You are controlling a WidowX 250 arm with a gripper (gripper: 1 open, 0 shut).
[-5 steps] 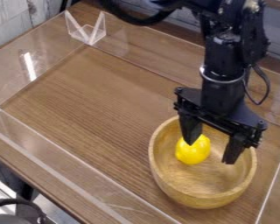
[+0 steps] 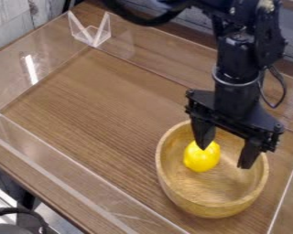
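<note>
A round light wooden bowl (image 2: 211,203) stands at the lower right of the camera view, with a yellow oval object (image 2: 201,159) inside, toward its left. My black gripper (image 2: 222,144) is open over the bowl, one finger near the top of the yellow object, the other further right. Nothing shows held between the fingers. The bowl's back rim is partly hidden behind the gripper.
The wooden table (image 2: 88,110) is clear across the middle and left. A clear angular container (image 2: 91,30) sits at the back left. A dark cable hangs beside my arm; a dark object lies at the bottom-left corner.
My gripper has moved slightly to the right, low over the bowl. The yellow object and bowl look unmoved.
</note>
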